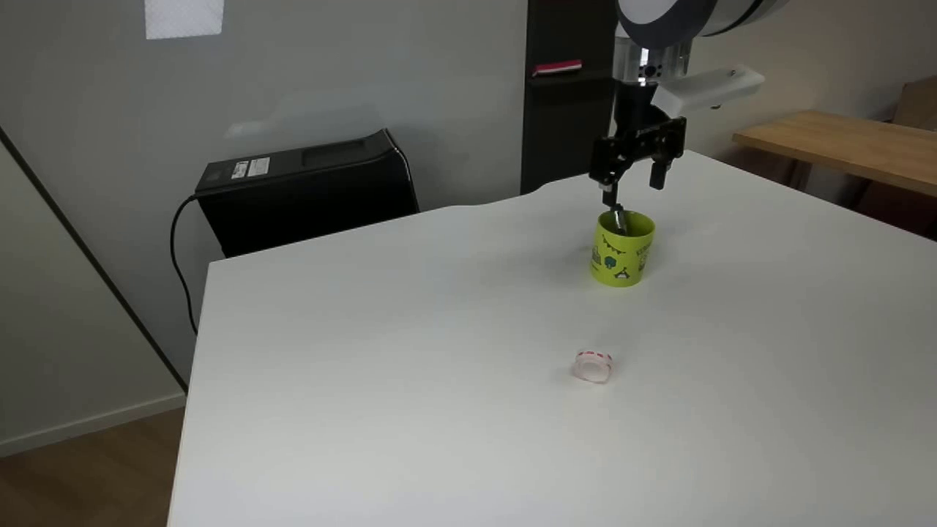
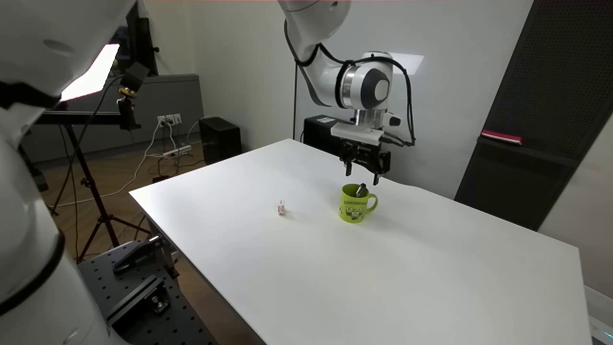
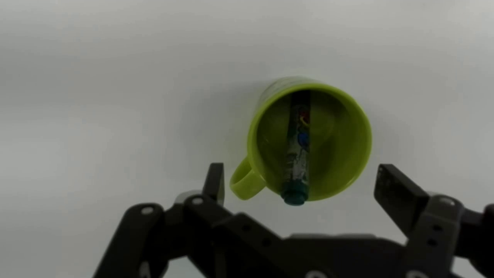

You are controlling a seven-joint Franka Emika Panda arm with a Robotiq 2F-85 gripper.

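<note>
A green mug (image 1: 621, 259) stands upright on the white table, its handle (image 2: 373, 202) toward the right in the second exterior view. Inside it leans a marker (image 3: 296, 153) with a dark teal end that pokes over the rim near the handle; its lower end rests within the mug. My gripper (image 2: 362, 175) hangs above the mug with its fingers wide apart. From the wrist, one finger (image 3: 214, 183) shows left of the mug and the other (image 3: 399, 199) right of it, with neither seen touching mug or marker. The gripper is open and holds nothing.
A small white roll with red marks (image 1: 594, 365), perhaps tape, lies alone on the table (image 1: 369, 378). Behind the table's far edge stands a black box-like appliance (image 1: 303, 189). Much of the tabletop is bare.
</note>
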